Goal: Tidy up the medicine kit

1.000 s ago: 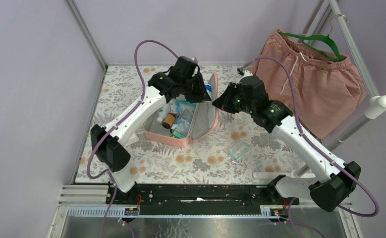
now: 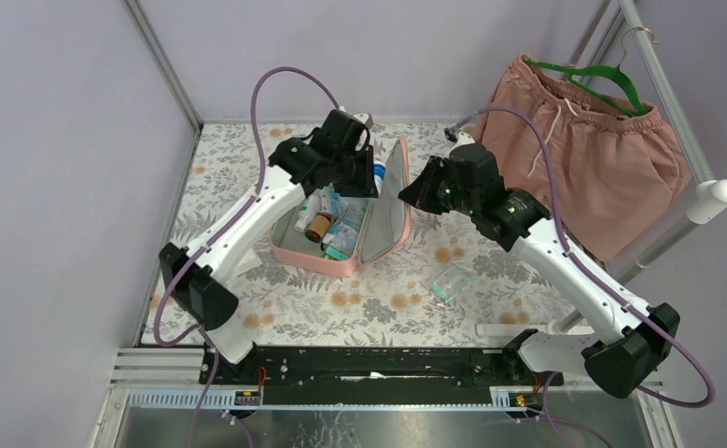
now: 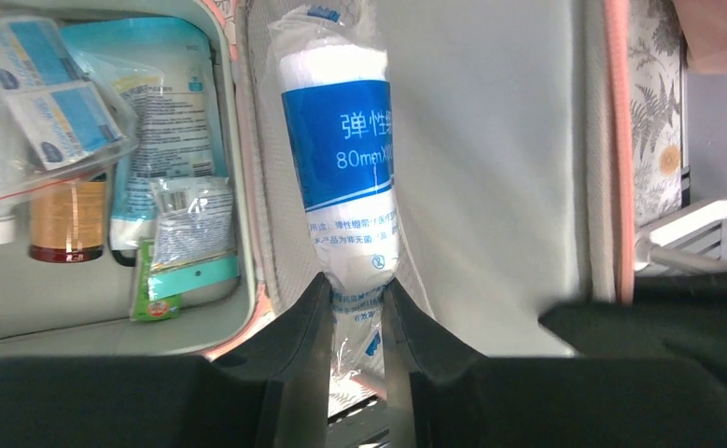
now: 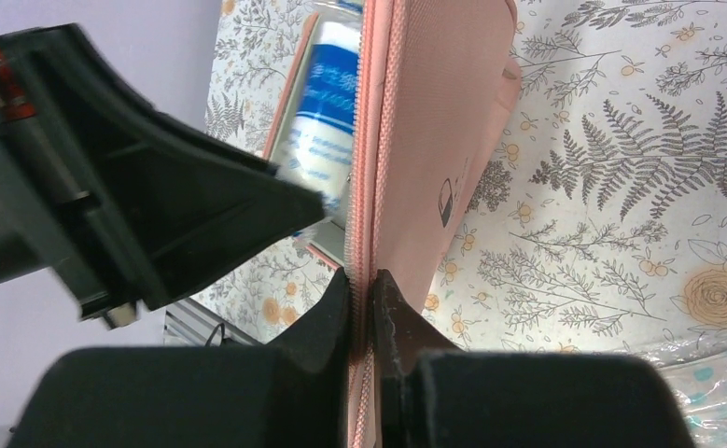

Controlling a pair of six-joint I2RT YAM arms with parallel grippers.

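The pink medicine kit [image 2: 303, 257] stands open, holding a brown bottle [image 3: 67, 221], a white bottle, packets and blue pouches in its grey tray. My left gripper is shut on a wrapped elastic bandage roll [image 3: 341, 149], white with a blue band, hanging over the kit beside the raised lid [image 3: 490, 149]. My right gripper is shut on the lid's pink zipped rim, holding it upright on the kit's right side.
A clear plastic packet [image 2: 451, 285] lies on the floral mat right of the kit. Pink shorts [image 2: 583, 177] hang from a rack at right. The mat's front middle is mostly clear.
My left gripper has moved a little left, away from the lid, with the bandage roll. The right gripper and lid look unmoved.
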